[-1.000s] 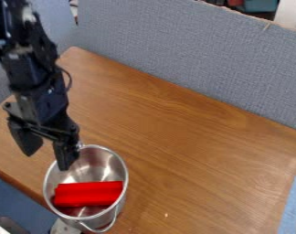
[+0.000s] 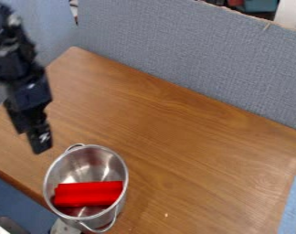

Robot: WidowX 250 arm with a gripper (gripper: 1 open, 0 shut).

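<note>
A steel pot (image 2: 109, 164) with a side handle sits at the front left of the wooden table, a red cylindrical object (image 2: 87, 193) lying inside it. My gripper (image 2: 28, 135), dark and blurred, is at the left edge, above and left of the pot, apart from the red object. Its fingers look spread, with nothing visible between them.
The wooden table (image 2: 199, 137) is clear across its middle and right. A padded grey wall (image 2: 187, 64) runs along the back. A light blue strip (image 2: 290, 203) lies at the right edge. The table's edge drops away at the lower left.
My gripper has moved up and left, away from the pot, toward the left edge of the view. The pot and red object look unmoved.
</note>
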